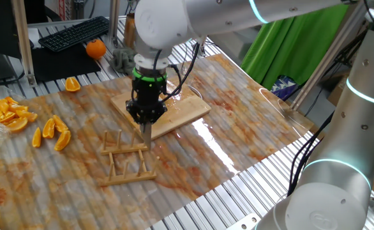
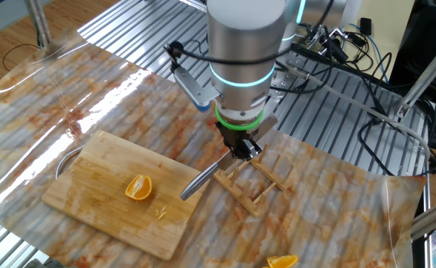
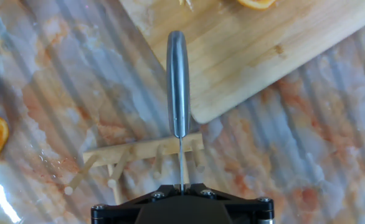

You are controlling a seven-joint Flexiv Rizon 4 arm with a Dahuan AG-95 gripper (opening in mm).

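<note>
A knife with a grey metal handle is in my gripper, which is shut on its thin blade. The handle points away from the gripper, toward the cutting board, in the wrist view. In exterior view 1 the gripper has the knife showing below it, by the far right corner of the wooden peg rack. The rack lies on the table under the gripper in exterior view 2. Its lower part is hidden by the gripper in the wrist view.
The cutting board carries an orange piece and lies beside the rack. Several orange wedges and a pile of pieces are on the left. A whole orange stands near the keyboard. Right of the rack, the table is clear.
</note>
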